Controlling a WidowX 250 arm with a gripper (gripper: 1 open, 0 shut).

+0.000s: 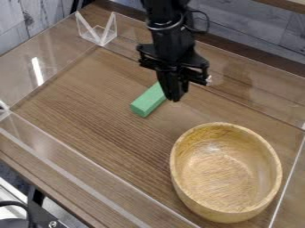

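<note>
My black gripper (174,85) hangs from the top centre over the wooden table, its fingertips pointing down just above a green rectangular object (148,102). The upper right end of that object is partly hidden behind the gripper. The gripper looks shut, and nothing shows held in it.
A large tan round bowl (226,175) fills the lower right. White frames stand at the upper left and left edge, and a black cable lies at the bottom left corner. The left and middle of the table (84,116) are largely clear.
</note>
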